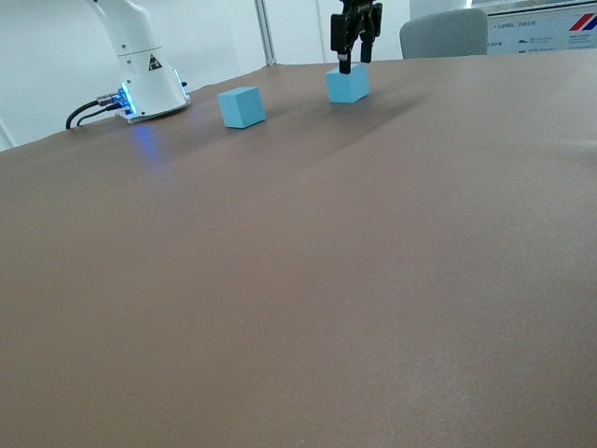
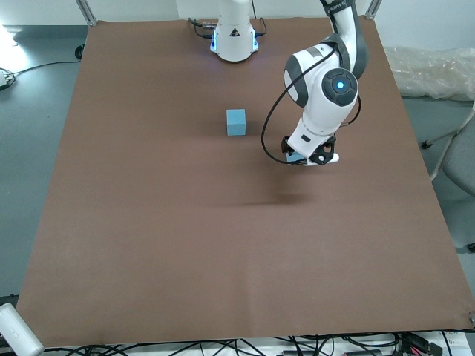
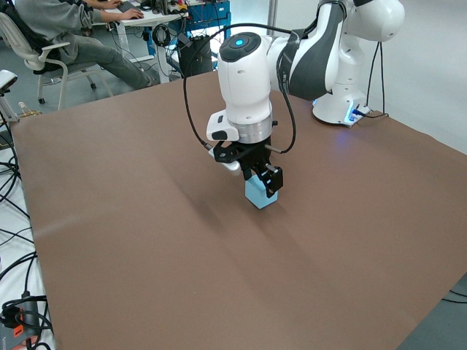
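My black gripper (image 1: 354,56) is at a light blue cube (image 1: 347,86) on the brown table, its fingers open above and around the cube's top. In the left view the gripper (image 2: 309,151) mostly hides that cube; in the right view the cube (image 3: 260,197) shows below the gripper (image 3: 260,179). A second light blue cube (image 2: 236,122) stands apart, left of the gripper in the left view, and also shows in the top view (image 1: 242,107).
The white robot base (image 2: 234,38) with cables stands at the table's back. The brown tabletop (image 2: 237,245) is clear across the front. A grey chair (image 1: 443,35) is beyond the table edge, and a seated person shows in the right view.
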